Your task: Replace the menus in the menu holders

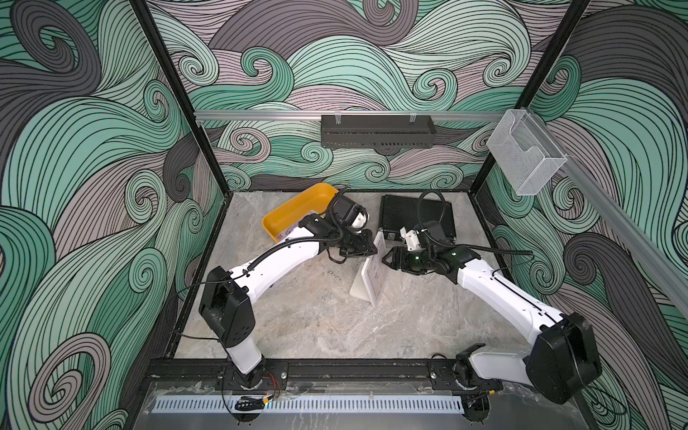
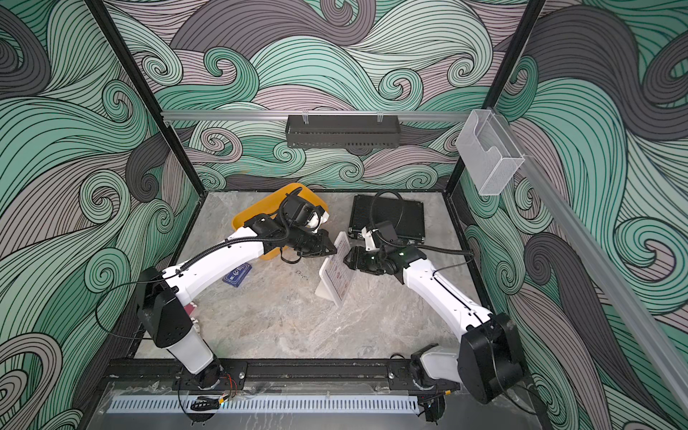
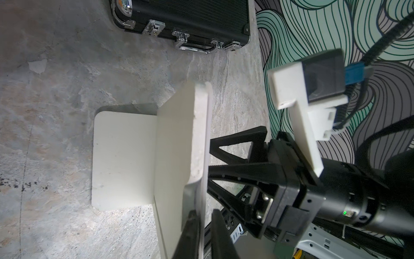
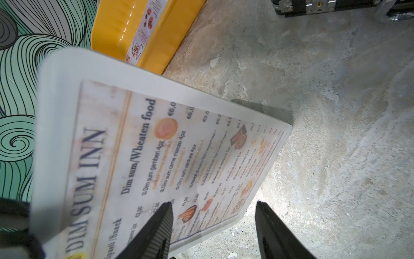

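Note:
A white menu holder (image 1: 368, 279) stands upright mid-table, its base (image 3: 124, 159) on the left side. Its sheet, a "DIM SUM INN" menu (image 4: 185, 172), faces right towards my right arm. My left gripper is at the holder's upper edge, with a finger on either side of that edge; whether the fingers press on it cannot be told. In the right wrist view, dark finger parts of the left arm show at the holder's left edge. My right gripper is open in front of the menu's face, one finger overlapping the sheet in view, nothing gripped.
Behind my left arm lies a yellow bin (image 1: 295, 209), with a printed menu strip (image 4: 146, 30) in it. A black case (image 1: 417, 216) sits at the back right. A blue card box (image 2: 237, 273) lies left of centre. The front table area is clear except for a reddish item at the left, partly hidden by my left arm.

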